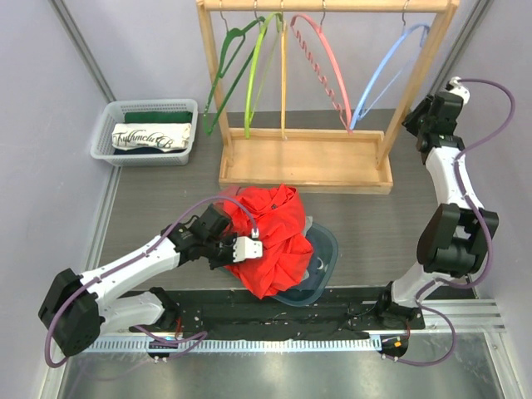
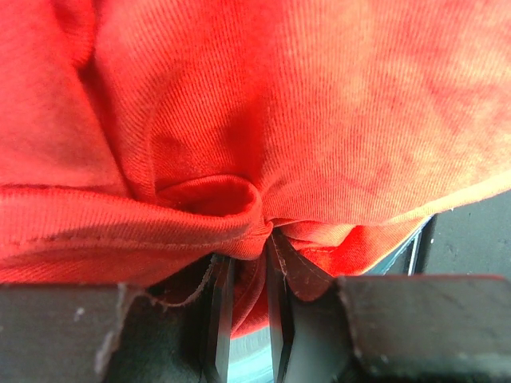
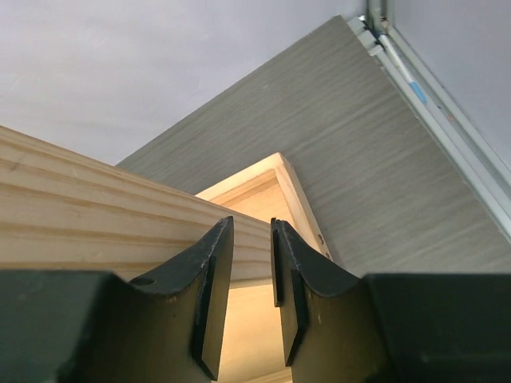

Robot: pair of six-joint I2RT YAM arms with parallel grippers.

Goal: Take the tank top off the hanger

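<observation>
A crumpled red tank top (image 1: pixel 274 241) lies heaped over a dark bin (image 1: pixel 320 262) at the front middle. My left gripper is down in its folds, fingertips against bunched fabric; whether they pinch it is hard to see. Several empty hangers, among them green (image 1: pixel 231 58), pink (image 1: pixel 332 66) and blue (image 1: pixel 378 71), hang on the wooden rack (image 1: pixel 349 7). My right gripper is at the rack's right upright (image 3: pixel 104 215), fingers nearly together; what lies between them is unclear.
A white basket (image 1: pixel 102 147) with folded clothes stands at the back left. The rack's wooden base (image 1: pixel 303 162) is empty. Grey floor (image 1: pixel 150 216) is free at left and at right of the bin.
</observation>
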